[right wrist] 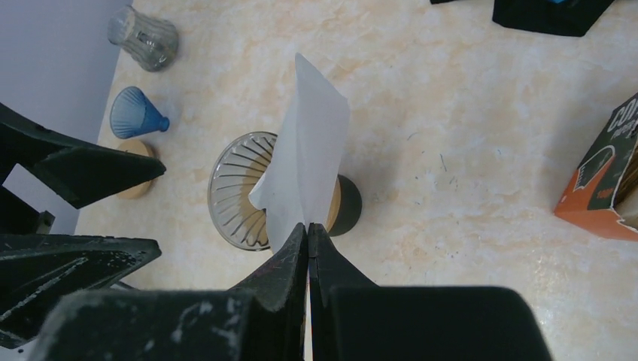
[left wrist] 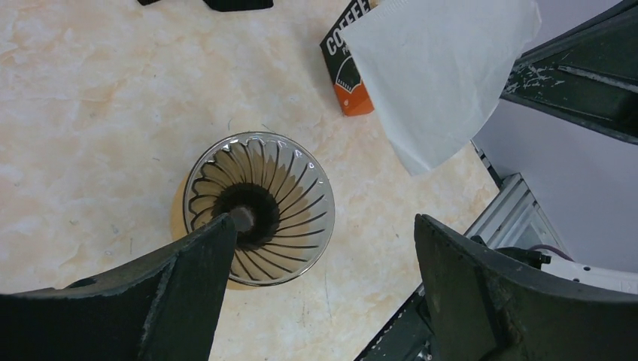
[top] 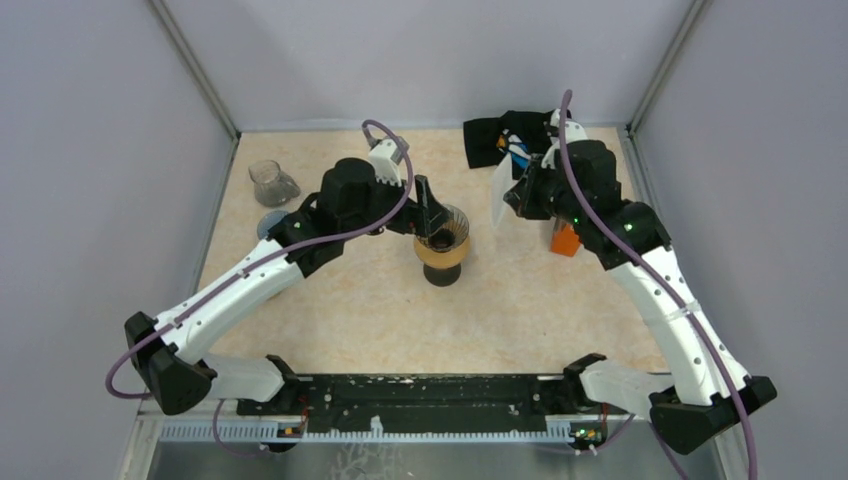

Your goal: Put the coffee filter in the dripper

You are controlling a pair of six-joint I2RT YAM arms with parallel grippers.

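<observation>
A clear ribbed dripper (top: 455,228) with a tan collar stands upright on a black base at mid-table, and its inside looks empty in the left wrist view. The white paper coffee filter (right wrist: 320,143) hangs in the air from my right gripper, which is shut on its lower edge. In the top view the filter is just right of the dripper and apart from it. My left gripper is open above the dripper's left side, with nothing held between its fingers.
An orange and black coffee filter box (left wrist: 353,98) stands to the right. Black cloth (top: 485,145) lies at the back. On the left are a glass jar (right wrist: 147,37), a blue cone (right wrist: 135,113) and a round wooden piece (right wrist: 135,184). The front middle is clear.
</observation>
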